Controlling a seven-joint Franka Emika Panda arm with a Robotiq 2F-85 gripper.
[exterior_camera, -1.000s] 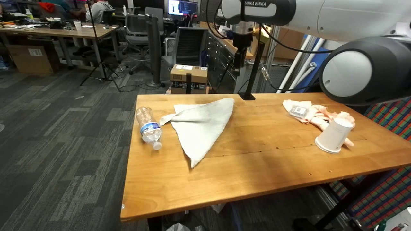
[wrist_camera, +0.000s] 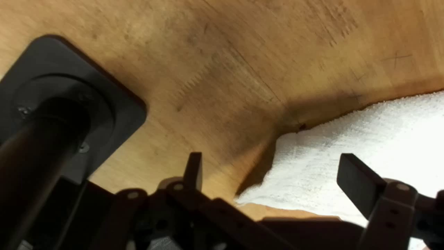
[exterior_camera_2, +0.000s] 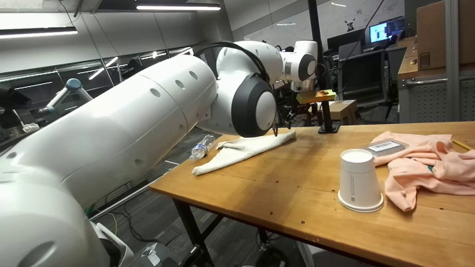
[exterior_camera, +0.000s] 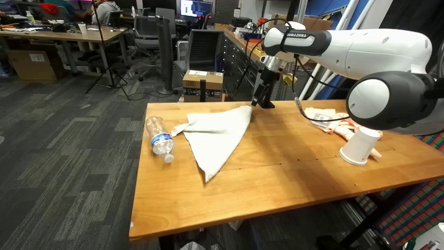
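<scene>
A white cloth (exterior_camera: 220,135) lies on the wooden table, folded over into a rough triangle. My gripper stands open near the cloth's far right corner, and nothing is between its fingers. In the wrist view the cloth's corner (wrist_camera: 291,175) reaches into the space below the fingers, with one finger (wrist_camera: 361,183) over the cloth and the other finger (wrist_camera: 193,173) over bare wood. Seen from exterior view 1, the gripper hangs tilted beside that corner, close above the table's back edge.
Close to the gripper rises a black post on a square base (wrist_camera: 120,100). A clear plastic bottle (exterior_camera: 160,139) lies left of the cloth. Toward the right are an upturned white cup (exterior_camera_2: 358,182), peach cloth (exterior_camera_2: 418,160) and a clear box (exterior_camera_2: 386,147). Mid-table is clear.
The arm has come down, bringing my gripper from well above the table to close beside the cloth's far corner and tilting it. The cloth, bottle and cup have not moved.
</scene>
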